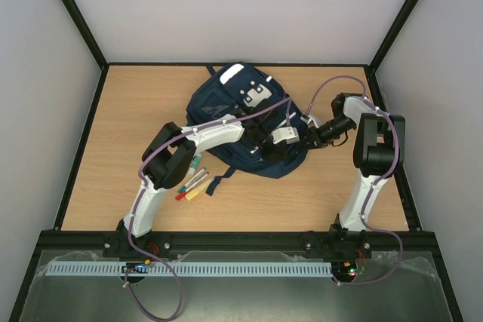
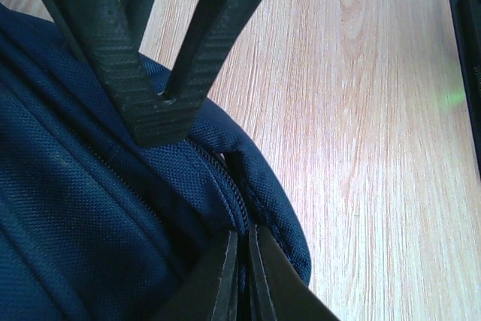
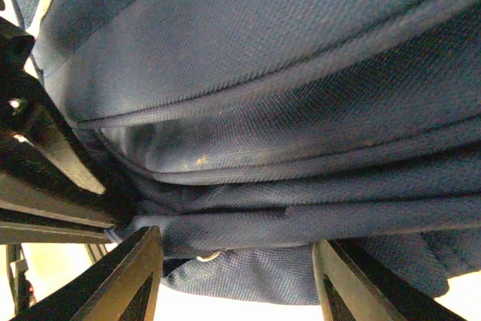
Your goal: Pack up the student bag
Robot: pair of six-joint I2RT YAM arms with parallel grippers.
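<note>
A dark navy bag [image 1: 223, 99] lies on the table, seen from above. At its right side both grippers work close together. In the left wrist view, my left gripper is shut on the bag's zipper edge [image 2: 218, 173], where the fabric disappears between the fingers. The other gripper's dark fingers [image 2: 120, 73] reach in from the top there. My right gripper is part open, with a fold of the bag fabric [image 3: 218, 232] lying across the gap between its fingertips. Whether that fold is pinched does not show.
Several markers or pens [image 1: 195, 181] lie on the table left of the bag's strap [image 1: 220, 179]. The back left part of the wooden table [image 1: 128, 126] is clear. A dark frame edge bounds the table.
</note>
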